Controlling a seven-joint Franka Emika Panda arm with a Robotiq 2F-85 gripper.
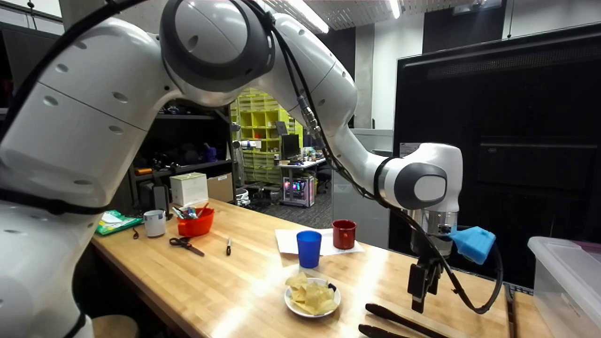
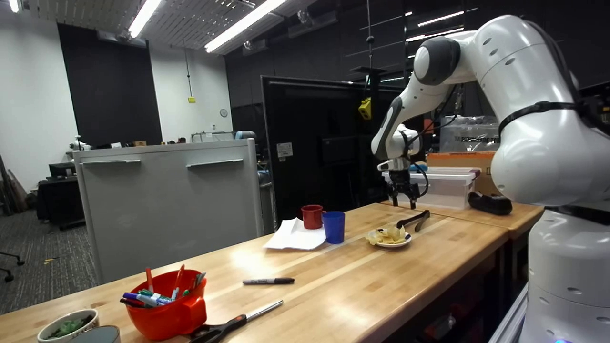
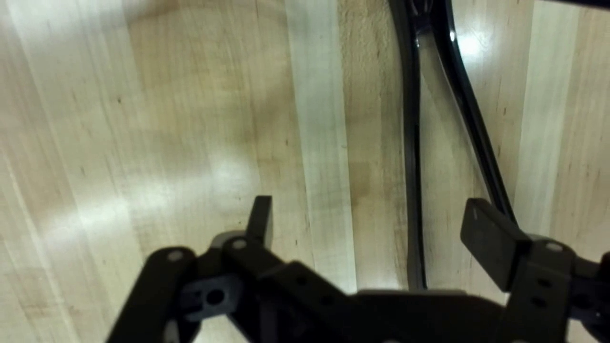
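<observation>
My gripper is open and empty, hanging above the table's far right part. Below it lie black tongs (image 3: 412,143), their two arms spread in a narrow V. In the wrist view one tong arm runs down between my fingers, and the other passes by the right finger (image 3: 492,240). I cannot tell the exact height, but the gripper (image 1: 423,284) looks clear of the tongs (image 1: 403,321) in exterior view 1. A white plate of chips (image 1: 311,295) sits to the left of the tongs.
A blue cup (image 1: 308,249) and a red mug (image 1: 344,234) stand by white paper (image 2: 294,235). A clear bin (image 1: 566,281) borders the right side. Farther off are a red pen container (image 2: 166,314), scissors (image 2: 228,327) and a marker (image 2: 269,280). Mid-table is mostly free.
</observation>
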